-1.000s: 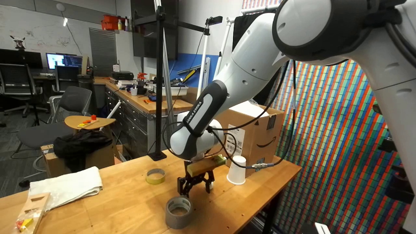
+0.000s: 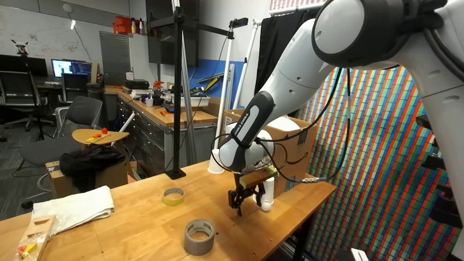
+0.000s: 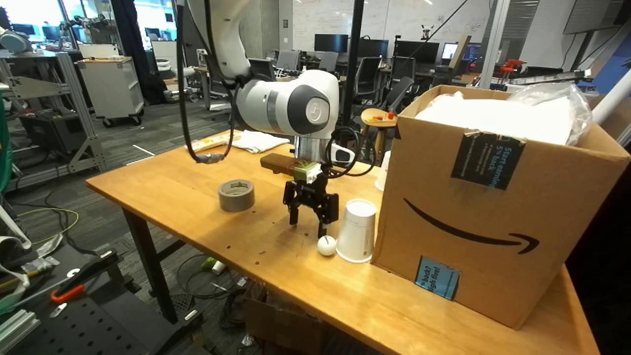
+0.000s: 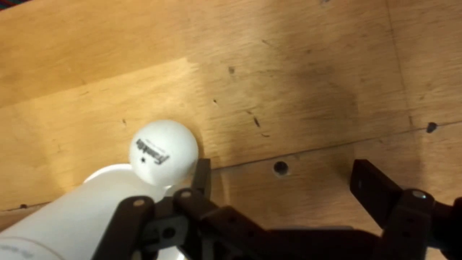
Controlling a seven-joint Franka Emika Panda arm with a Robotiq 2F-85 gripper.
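My gripper stands open low over the table, its fingers wide apart with only bare wood between them. A white ball [image 4: 163,152] with dark printing rests on the wood just outside one finger [image 4: 201,175], not between the two. Right by the ball is an upside-down white paper cup [image 3: 357,230]; whether ball and cup touch is hard to tell. From the first exterior view, the ball [image 2: 266,206] appears in front of the cup's base, to the right of the gripper [image 2: 249,208].
A large cardboard box [image 3: 467,236] stands close behind the cup. Grey tape [image 2: 199,237] and a yellowish tape roll [image 2: 173,197] lie on the table, with a white cloth [image 2: 76,208] farther left. Another white cup [image 2: 215,163] stands at the back. The table's middle is mostly clear.
The arm has moved right, away from the grey tape and up to the cup. A white object partly behind the gripper earlier, apparently the ball, is now farther right by the cup.
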